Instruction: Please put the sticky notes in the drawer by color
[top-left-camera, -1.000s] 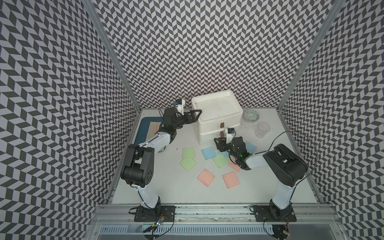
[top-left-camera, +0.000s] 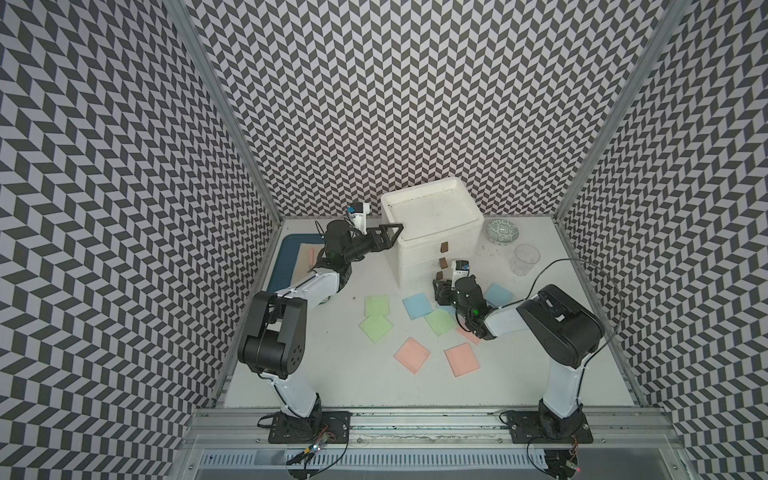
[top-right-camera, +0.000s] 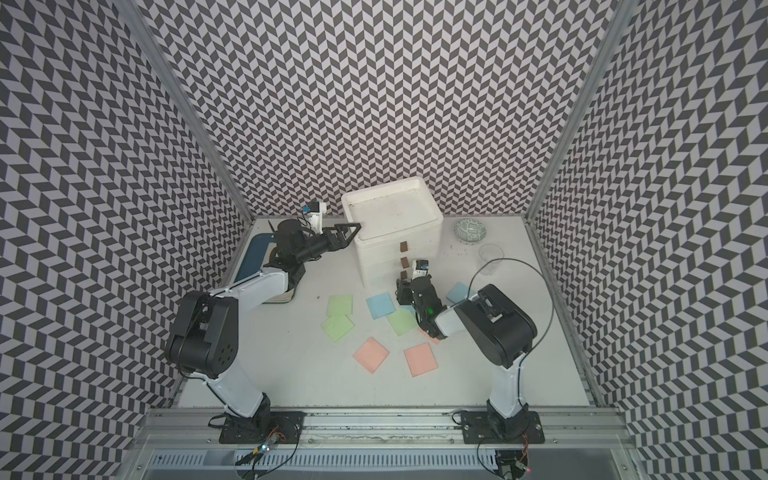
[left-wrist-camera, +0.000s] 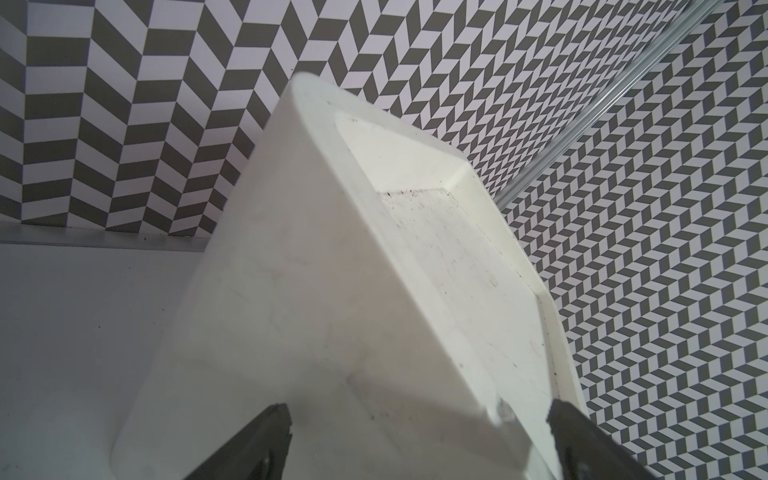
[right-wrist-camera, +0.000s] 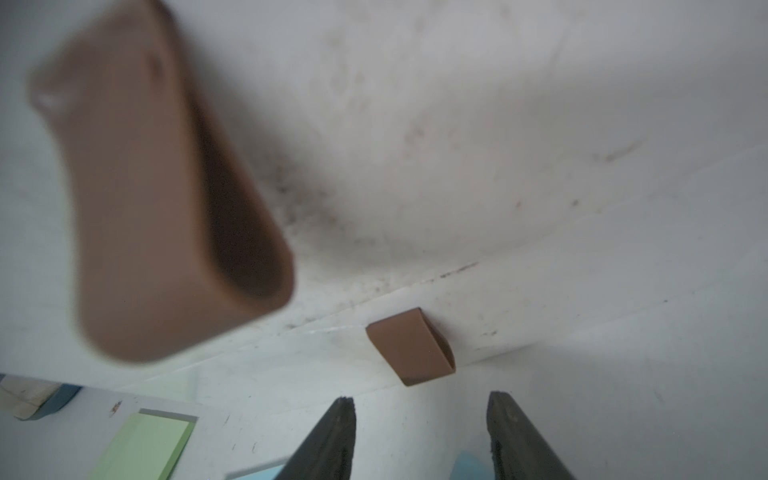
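The white drawer unit (top-left-camera: 428, 220) stands at the back middle, with brown pull tabs (top-left-camera: 444, 247) down its front. All its drawers look shut. At the unit's upper left edge is my open left gripper (top-left-camera: 398, 232); in the left wrist view its fingers straddle that edge. My right gripper is low before the front, part open with nothing between its fingers. The right wrist view shows a small lower tab (right-wrist-camera: 412, 344) just beyond them and a large nearer tab (right-wrist-camera: 152, 208). On the table lie green notes (top-left-camera: 376, 328), blue notes (top-left-camera: 417, 305) and pink notes (top-left-camera: 412, 354).
A blue-edged tray (top-left-camera: 281, 276) lies behind the left arm. To the unit's right are a patterned bowl (top-left-camera: 502, 231) and a clear cup (top-left-camera: 525, 259). The right arm partly covers some notes. The table's front strip is clear.
The drawer unit's top has shifted slightly back and left. My right gripper came down a little along the front. The left gripper has barely moved.
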